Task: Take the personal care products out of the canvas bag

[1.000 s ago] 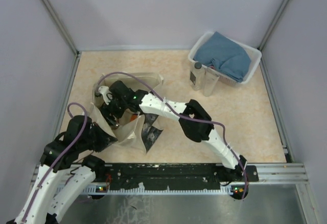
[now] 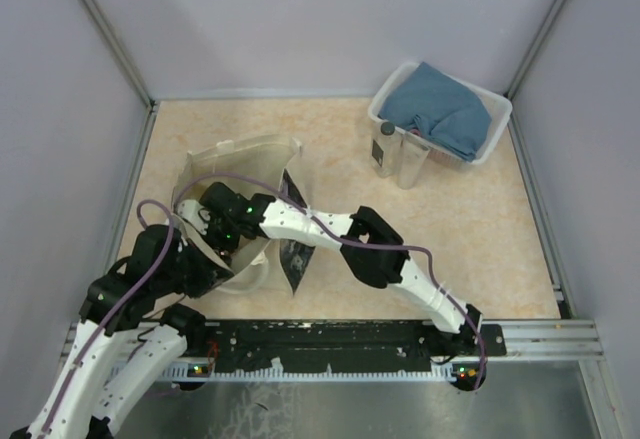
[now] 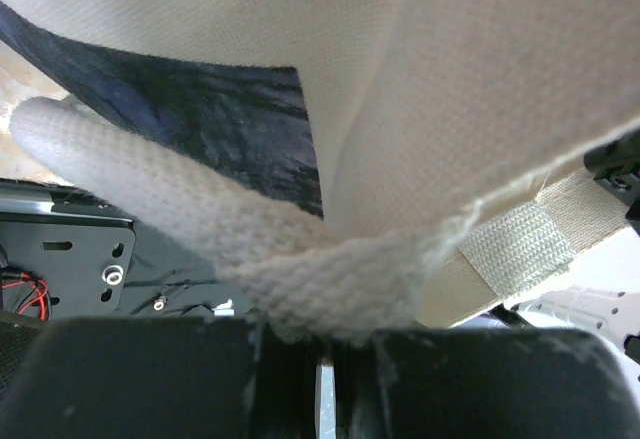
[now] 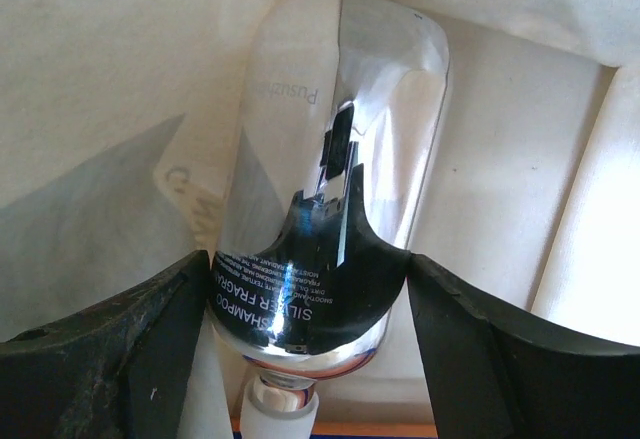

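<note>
The beige canvas bag stands open at the left of the table, its mouth facing up. Its hem passes between the fingertips of my left gripper, which is part open on the rim at the front left. Inside the bag, a shiny silver shampoo bottle with a black printed label lies between the fingers of my right gripper. Those fingers are open, one on each side of the bottle, with their tips close to its sides; contact is hard to tell. From above, the right wrist hides most of the bag's inside.
A clear bottle and a pale tube stand in front of a white basket holding blue cloth. The bag's pale side wall lies beside the bottle. The table's right half is mostly clear.
My right arm has shifted left and towards the front, deeper over the bag. The bag's far rim has moved slightly left. My left gripper has stayed at the rim.
</note>
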